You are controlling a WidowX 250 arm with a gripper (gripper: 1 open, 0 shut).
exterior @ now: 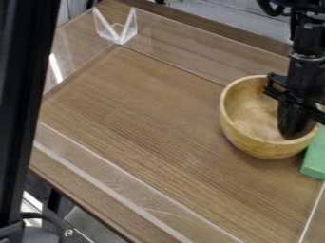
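Observation:
A wooden bowl (248, 133) sits at the right of the table. The black gripper (292, 118) reaches down from the upper right into the bowl's right side, its fingertips low inside it. I cannot make out anything between its fingers, and the dark fingers hide part of the bowl's interior and rim. A green block (314, 161) lies just right of the bowl, partly cut off by the frame's edge.
The wooden table (127, 114) is clear across its middle and left. A clear plastic piece (114, 28) stands at the back left, and transparent strips run along the table's edges. A dark post fills the left edge.

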